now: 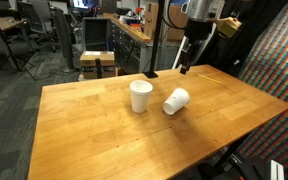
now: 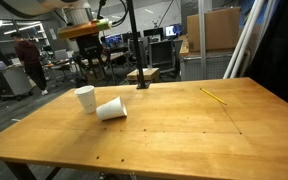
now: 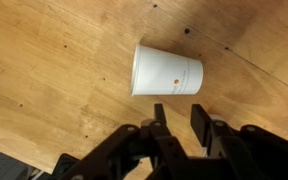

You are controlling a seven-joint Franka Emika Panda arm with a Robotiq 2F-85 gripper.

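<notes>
A white paper cup point(image 1: 177, 101) lies on its side on the wooden table point(image 1: 94, 125). Close by, a second white cup point(image 1: 141, 94) stands upright; in exterior view 2 this upright cup point(image 2: 86, 98) is to the left of the lying cup point(image 2: 112, 109). My gripper is open and empty, its two fingers apart. From the wrist, the lying cup point(image 3: 167, 72) appears just beyond the fingertips, with the gripper held above the table and not touching it. The upright cup is outside the wrist view.
A thin yellow stick, perhaps a pencil point(image 2: 213, 96), lies toward the table's far side. The left part of the table in exterior view 1 is bare. A dark upright post point(image 2: 136, 40) rises behind the table.
</notes>
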